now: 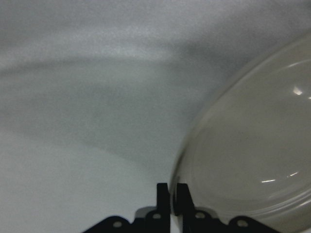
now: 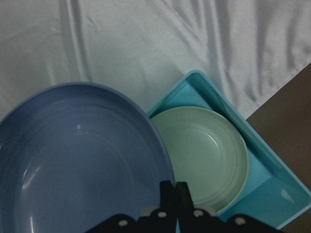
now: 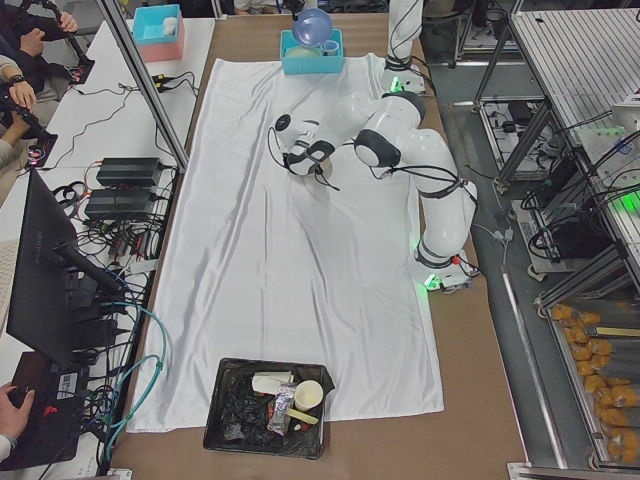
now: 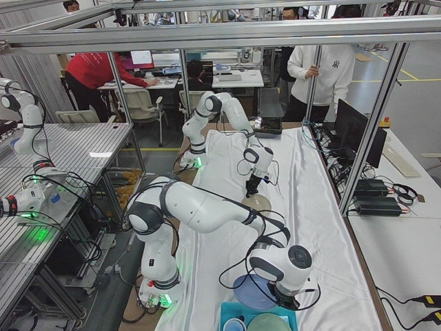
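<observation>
A translucent beige plate [image 1: 248, 141] lies on the white cloth [image 1: 87, 107] in the left wrist view, with my left gripper at its rim, fingers close together on it. My right gripper is shut on the rim of a blue plate [image 2: 82, 155], which hangs over part of a cyan tray [image 2: 277, 194]. A pale green plate [image 2: 209, 155] lies inside that tray. The camera right view also shows a small cup [image 4: 234, 325] in the tray.
A black bin [image 3: 235, 420] with assorted items stands at the other end of the table. The cloth between it and my left arm is clear. Monitors and cables line one side.
</observation>
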